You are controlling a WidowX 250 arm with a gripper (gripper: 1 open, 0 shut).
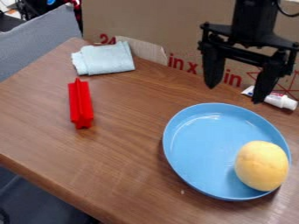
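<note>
The black gripper [237, 80] hangs open in the upper right, above the wooden table near the back, with nothing between its fingers. Below it lies a light blue plate [198, 149], with a round pale yellow object [261, 165] on its right part. A white tube [281, 101] lies behind the plate at the right, partly hidden by the gripper. A red elongated object [80, 105] lies on the left of the table. A folded pale cloth [103, 59] sits at the back left.
A cardboard box [152, 22] stands along the back. A grey padded surface [30, 52] borders the table's left side. The middle and front left of the table [117, 157] are clear.
</note>
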